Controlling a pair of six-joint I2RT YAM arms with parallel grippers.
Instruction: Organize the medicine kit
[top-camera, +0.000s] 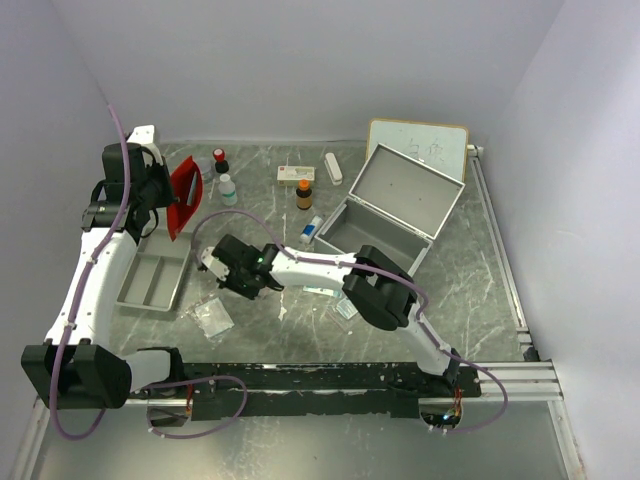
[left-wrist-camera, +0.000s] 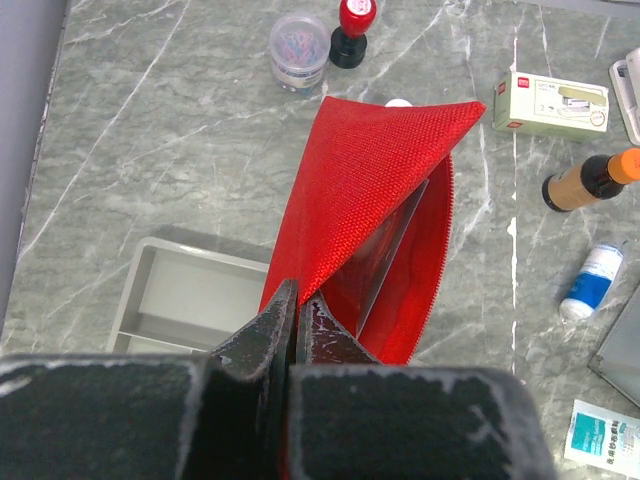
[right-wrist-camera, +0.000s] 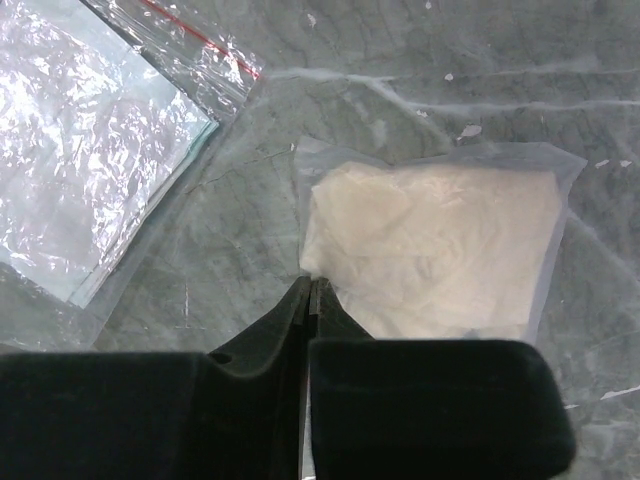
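Observation:
My left gripper is shut on the edge of a red mesh pouch (left-wrist-camera: 385, 190), which hangs above the table with its mouth gaping. In the top view, the pouch is over the back left, partly over a grey divided tray (top-camera: 152, 278). My right gripper is shut at the left edge of a clear packet with beige contents (right-wrist-camera: 440, 240); whether the packet's film is between the fingertips is hidden. A zip bag with pale blue sheets (right-wrist-camera: 90, 150) lies left of it. The grey medicine box (top-camera: 410, 190) stands with its lid up.
At the back are a red-topped stamp (left-wrist-camera: 352, 30), a clear round jar (left-wrist-camera: 298, 52), a small carton (top-camera: 296, 174) and a brown bottle (top-camera: 304, 195). A white-and-blue bottle (top-camera: 311, 230) lies beside the box. Table right of the box is clear.

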